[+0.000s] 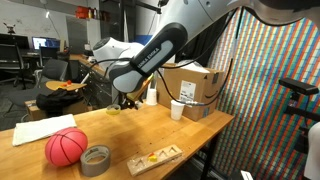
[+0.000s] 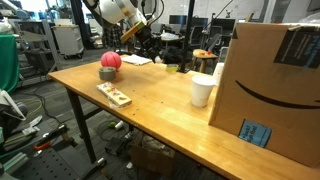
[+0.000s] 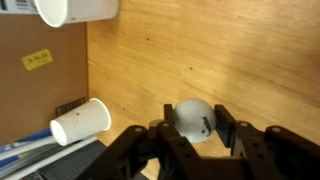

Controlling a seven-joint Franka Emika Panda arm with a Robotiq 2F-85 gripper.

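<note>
In the wrist view, a round, pale grey-white object (image 3: pixel 193 118) sits between the dark fingers of my gripper, which is shut on it. Wooden tabletop surrounds it in that view. My gripper (image 1: pixel 128 101) hangs above the far part of the table in exterior view 1, where the held object is too small to make out clearly. A low yellow item (image 1: pixel 113 111) lies on the table near and below it; the same yellow item (image 2: pixel 170 67) shows at the table's far side in exterior view 2.
A red ball (image 1: pixel 66 147), a grey tape roll (image 1: pixel 95 160) and a wooden block with a slot pattern (image 1: pixel 155 160) occupy the near side. White paper (image 1: pixel 44 130) lies left. A white cup (image 2: pixel 202 90) stands beside a cardboard box (image 2: pixel 265 90). Mid-table is clear.
</note>
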